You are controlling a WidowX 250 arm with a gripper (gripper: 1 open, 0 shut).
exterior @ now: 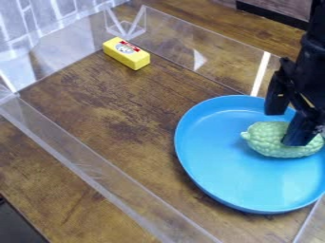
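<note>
A black gripper [294, 107] reaches in from the right edge, its fingers pointing down over a pale green, bumpy oblong object [273, 141] that lies in a blue plate [214, 161]. One finger is down at the object's upper right side, the other is above it toward the back. I cannot tell whether it grips the object.
A yellow box [127, 55] with a red and white label lies at the back left. Clear plastic panels border the wooden surface [114, 114], whose middle and left are otherwise clear. A tiled wall stands at the upper left.
</note>
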